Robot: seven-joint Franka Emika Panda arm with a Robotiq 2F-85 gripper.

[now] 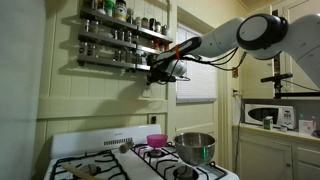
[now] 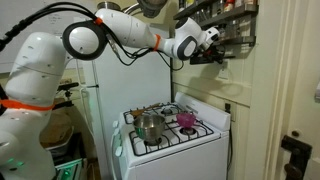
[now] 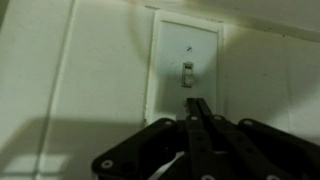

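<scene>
A pale wall plate (image 3: 204,46) with a small toggle light switch (image 3: 188,75) fills the middle of the wrist view. Just below the toggle, the dark tips of my gripper sit close together in front of the plate's lower part. Nothing shows between them, but their exact gap is hard to make out. In exterior view 1 my gripper (image 1: 154,77) is up by the wall, near the right end of the spice shelves. Exterior view 2 has the gripper (image 2: 213,42) at the wall beside the shelves, its fingers blurred.
Wall shelves (image 1: 122,40) with several jars hang close to the gripper. Underneath stands a white stove (image 2: 175,140) with a steel pot (image 2: 150,126) and a pink bowl (image 2: 186,119). A microwave (image 1: 261,114) is on the far right counter.
</scene>
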